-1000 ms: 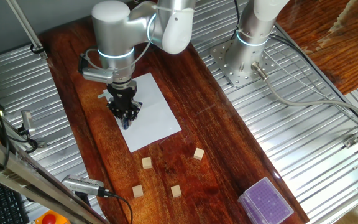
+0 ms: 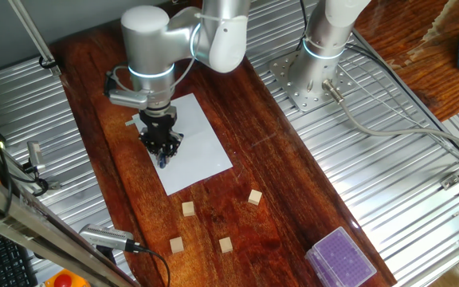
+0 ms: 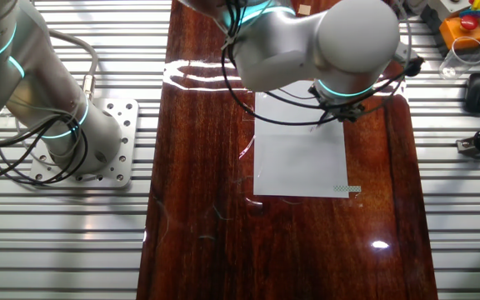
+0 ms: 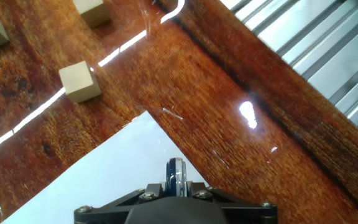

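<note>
A white sheet of paper [image 2: 198,153] lies flat on the dark wooden table, and part of it also shows in the wrist view. My gripper [image 2: 163,151] points down over the paper's left part in exterior view 1. Between its fingers sits a slim dark-blue and silvery object [image 4: 176,177], possibly a pen, with the gripper shut on it. Whether its lower end touches the paper cannot be told. The arm hides the gripper and part of the paper [image 3: 298,162] in exterior view 2.
Several small wooden cubes, including one near the paper's corner [image 4: 79,81], stand on the table. A purple-topped box [image 2: 343,257] sits by the table's edge. A camera [image 2: 107,237] with a cable stands at the lower left. Bare wood lies right of the paper.
The arm and gripper have shifted very slightly to the right in exterior view 1. Paper, cubes and box lie where they were.
</note>
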